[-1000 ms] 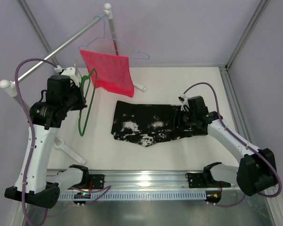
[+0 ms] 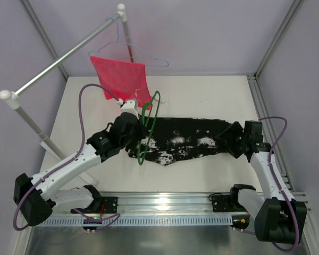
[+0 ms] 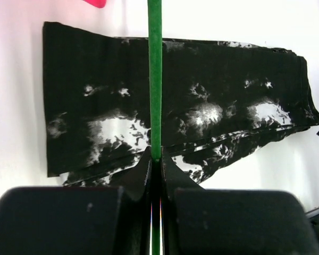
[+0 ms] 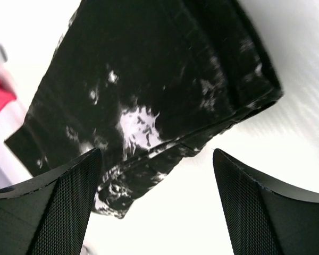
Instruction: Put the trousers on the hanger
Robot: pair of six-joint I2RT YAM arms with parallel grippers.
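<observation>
Dark trousers with white mottling (image 2: 181, 138) lie folded lengthwise on the white table. My left gripper is shut on a green hanger (image 3: 155, 79), held over the left end of the trousers. My right gripper is open above the right end of the trousers, with cloth visible below and between its fingers.
A white rail stand (image 2: 66, 53) on the left carries a blue hanger (image 2: 135, 49) with a pink cloth (image 2: 119, 79). Bare table (image 2: 202, 95) shows behind and in front of the trousers.
My left gripper has carried the green hanger rightward from beside the stand to over the trousers. My right gripper has moved rightward to the trousers' right end.
</observation>
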